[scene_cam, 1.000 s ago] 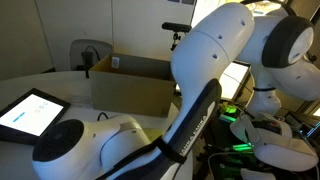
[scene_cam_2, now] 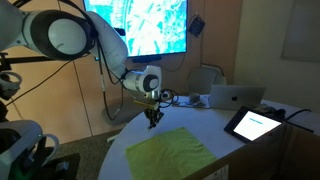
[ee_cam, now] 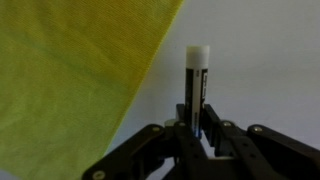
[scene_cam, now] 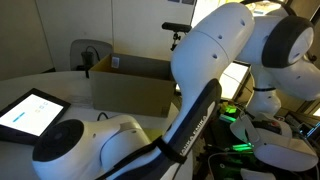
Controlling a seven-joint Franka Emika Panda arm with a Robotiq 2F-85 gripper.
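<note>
In the wrist view, my gripper is shut on a slim marker (ee_cam: pixel 197 72) with a white end and a dark printed band. The marker sticks out past the fingers over the pale table. Left of it lies a yellow-green cloth (ee_cam: pixel 70 75), its edge running diagonally. Exterior view 2 has the gripper (scene_cam_2: pixel 153 116) above the table, beyond the far edge of the cloth (scene_cam_2: pixel 170 153); the marker is too small to make out there. My arm hides the gripper in exterior view 1.
A cardboard box (scene_cam: pixel 130 92) stands on the table beside a tablet with a lit screen (scene_cam: pixel 33 113). At the back is a silver laptop (scene_cam_2: pixel 237 96), with a chair (scene_cam_2: pixel 198 78) behind the table. Bare tabletop (scene_cam_2: pixel 195 122) lies between cloth and laptop.
</note>
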